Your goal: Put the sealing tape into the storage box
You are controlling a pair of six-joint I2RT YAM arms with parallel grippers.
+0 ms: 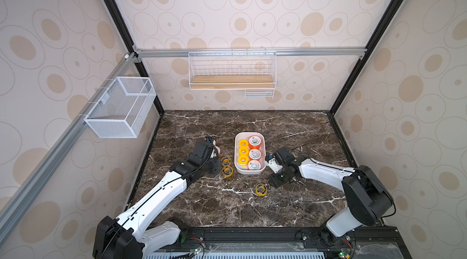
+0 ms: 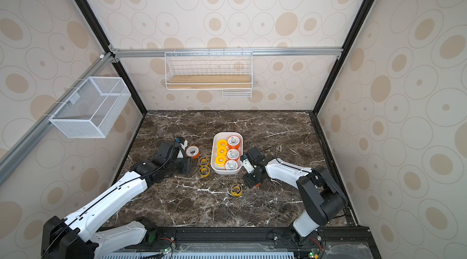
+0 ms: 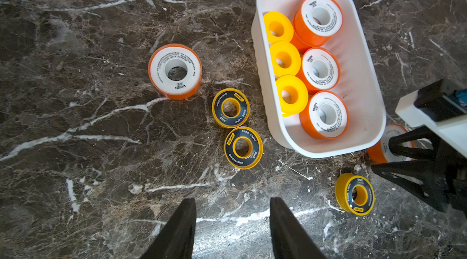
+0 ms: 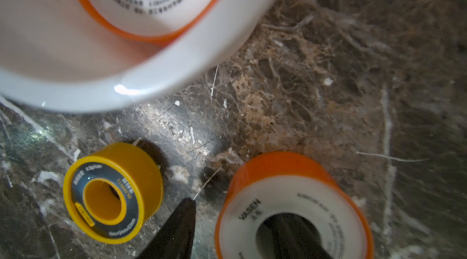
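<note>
The white storage box (image 3: 367, 113) holds several orange tape rolls (image 3: 321, 67) and yellow rings of tape (image 3: 294, 84). An orange VASEN roll (image 3: 175, 64) lies left of it, with two dark-faced yellow rolls (image 3: 243, 135) between. My left gripper is open above the marble top, nothing between its fingers. My right gripper hovers low by the box's near right corner, over another orange VASEN roll (image 4: 257, 186), apart at the fingers and seemingly not closed on it. A yellow roll (image 4: 112, 195) lies beside that, to its left in the right wrist view.
A wire shelf (image 1: 232, 79) hangs on the back wall and a mesh basket (image 1: 116, 113) on the left wall. The back and front of the marble top (image 1: 194, 122) are mostly clear.
</note>
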